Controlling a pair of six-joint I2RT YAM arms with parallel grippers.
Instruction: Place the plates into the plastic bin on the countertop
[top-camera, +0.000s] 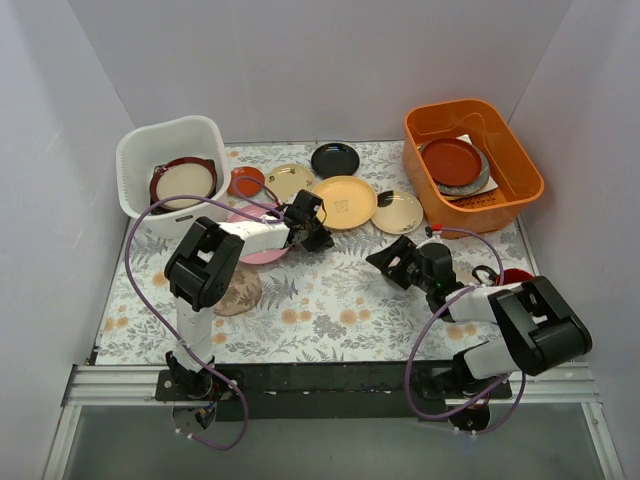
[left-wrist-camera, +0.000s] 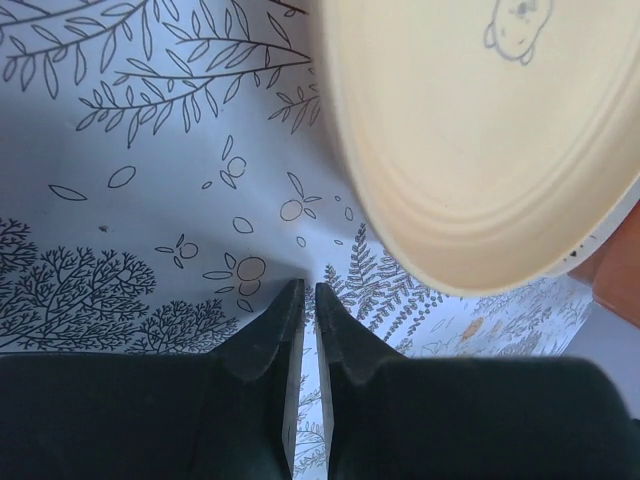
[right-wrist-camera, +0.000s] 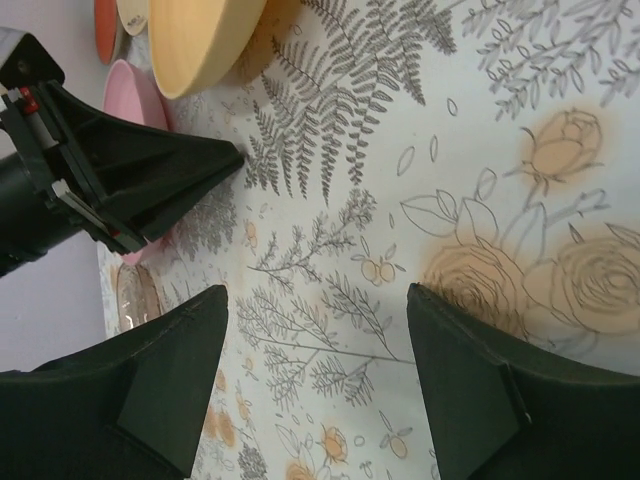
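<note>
Near the top view's centre lies a yellow plate (top-camera: 346, 200), which looms close in the left wrist view (left-wrist-camera: 470, 130). My left gripper (top-camera: 322, 238) is down at its lower-left edge, to the right of a pink plate (top-camera: 262, 255); in the left wrist view its fingertips are together beside the yellow plate, with nothing visible between them. My right gripper (top-camera: 385, 260) stands open just above the patterned countertop, empty, below a cream plate (top-camera: 400, 212).
An orange bin (top-camera: 520, 190) with plates inside stands at back right, a white bin (top-camera: 140, 150) with plates at back left. Small red (top-camera: 245, 182), beige (top-camera: 285, 178) and black (top-camera: 335, 157) plates lie along the back. Mugs (top-camera: 515, 276) sit at the right.
</note>
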